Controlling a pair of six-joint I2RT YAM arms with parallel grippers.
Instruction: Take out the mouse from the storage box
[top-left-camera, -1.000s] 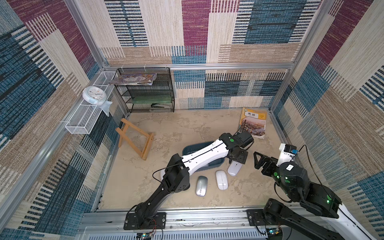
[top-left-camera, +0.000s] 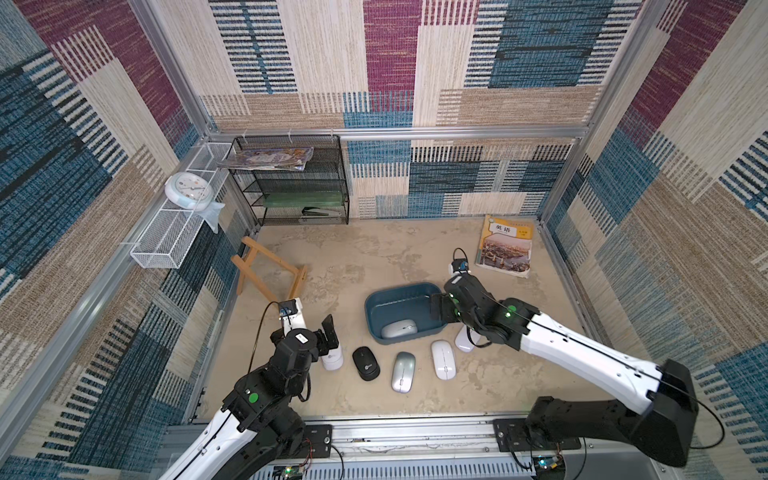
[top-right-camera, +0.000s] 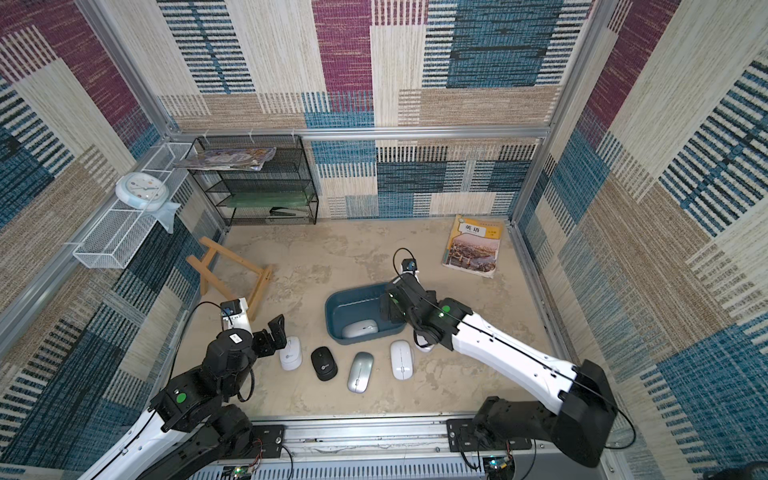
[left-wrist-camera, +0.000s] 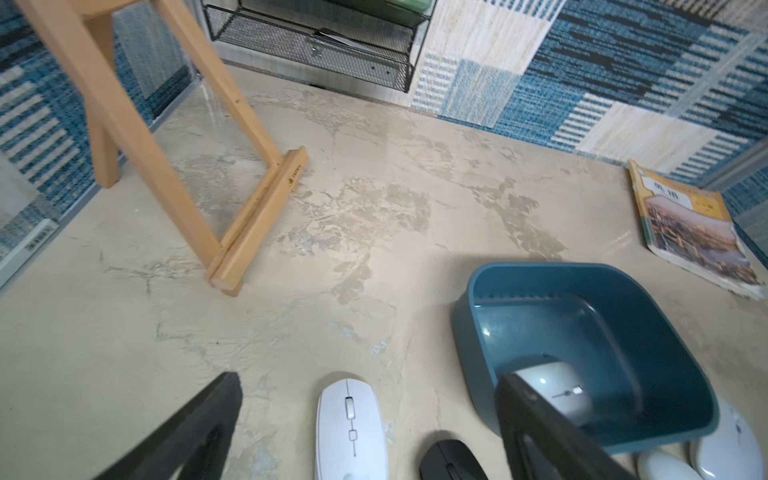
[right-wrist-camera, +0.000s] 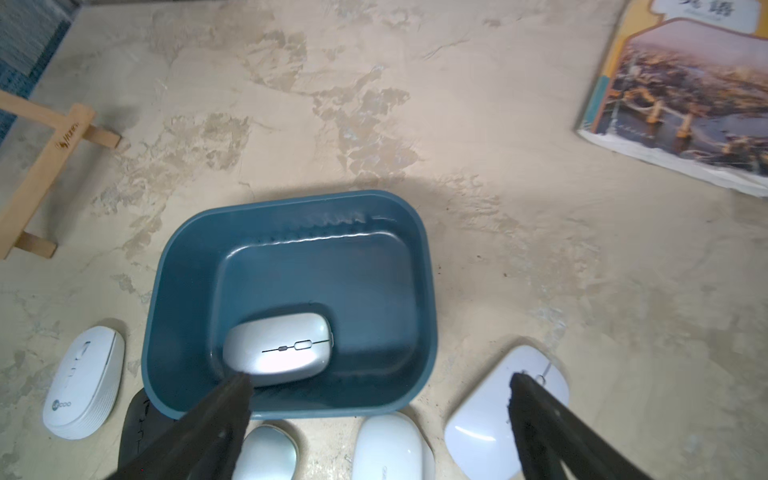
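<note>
The storage box (right-wrist-camera: 424, 320) is a dark teal open bin in the middle of the table. On its floor, toward the near left, lies a whitish mouse (right-wrist-camera: 280, 348). My right gripper (top-left-camera: 441, 307) hovers over the box's right end, fingers apart and empty; in its wrist view the dark fingers (right-wrist-camera: 209, 432) sit at the lower edge, nearer than the mouse. My left gripper (top-left-camera: 329, 336) is open well to the left of the box, above a white mouse (left-wrist-camera: 350, 432). Nothing is between its fingers.
A row of mice lies in front of the box: a black mouse (top-left-camera: 365, 363), a grey-green mouse (top-left-camera: 403, 372), a white mouse (top-left-camera: 443, 360), and another pale mouse (right-wrist-camera: 504, 416) at right. A wooden stand (top-left-camera: 272, 276), wire rack (top-left-camera: 288, 184) and book (top-left-camera: 505, 245) stand around.
My left arm has swung left, from beyond the box's right end, across it, to the left side. My right arm has come in from the right to the box. The mice have stayed put.
</note>
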